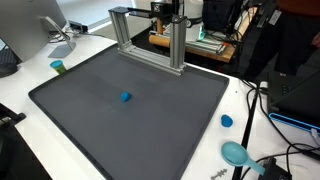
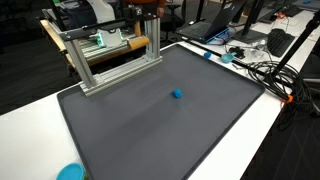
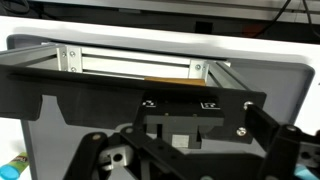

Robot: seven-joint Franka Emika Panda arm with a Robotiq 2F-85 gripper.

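Note:
In the wrist view my gripper stands open over the black top bar (image 3: 75, 87) of a silver-framed stand; no held object shows between its fingers. The same stand (image 1: 178, 52) rises at the back edge of the grey mat in exterior view 1, and the stand (image 2: 120, 72) shows at the upper left in exterior view 2. A small blue piece (image 1: 125, 96) lies alone on the mat; exterior view 2 shows this blue piece (image 2: 178, 94) right of centre. In the exterior views the gripper is hard to make out.
The grey mat (image 1: 140, 130) is mostly bare. A green container with a blue top (image 1: 58, 67) stands off its left side. Another blue piece (image 1: 227, 121) and a turquoise utensil (image 1: 238, 154) lie at the right, near dark cables. Behind the stand is an orange-brown block (image 1: 160, 41).

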